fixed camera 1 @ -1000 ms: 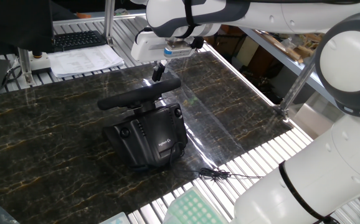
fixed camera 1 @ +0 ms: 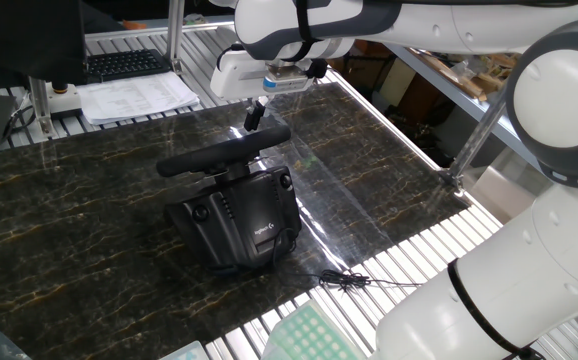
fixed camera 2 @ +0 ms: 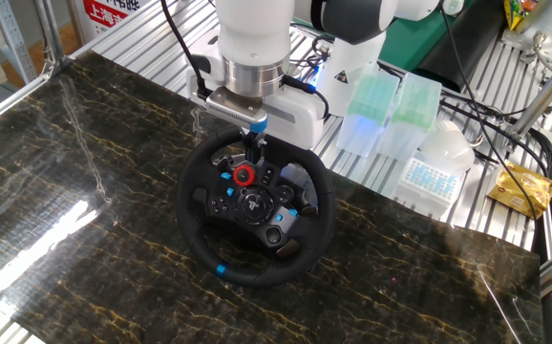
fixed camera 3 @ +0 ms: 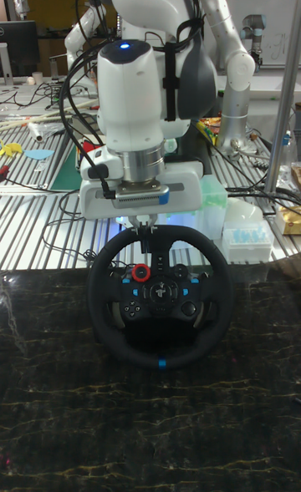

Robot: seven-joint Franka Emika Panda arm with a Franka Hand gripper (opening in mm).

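A black steering wheel [fixed camera 2: 322,220] with blue marks and a red-ringed dial [fixed camera 2: 244,175] on its hub stands on the dark marbled tabletop. Exterior view 1 shows its black base [fixed camera 1: 244,225] from behind, with the rim [fixed camera 1: 224,154] tilted above it. My gripper [fixed camera 2: 253,148] points down at the upper part of the wheel, close above the red dial. Its dark fingers [fixed camera 3: 147,244] stand together in front of the top of the rim and look shut, with nothing visible between them. Whether the tips touch the wheel cannot be made out.
A black cable [fixed camera 1: 344,279] trails from the wheel base. Clear-sided boxes [fixed camera 2: 370,107] and a white tip rack [fixed camera 2: 429,186] stand beyond the tabletop edge, by my arm. Papers [fixed camera 1: 137,96] and a keyboard [fixed camera 1: 127,65] lie across the table. The marbled top [fixed camera 2: 75,210] is otherwise clear.
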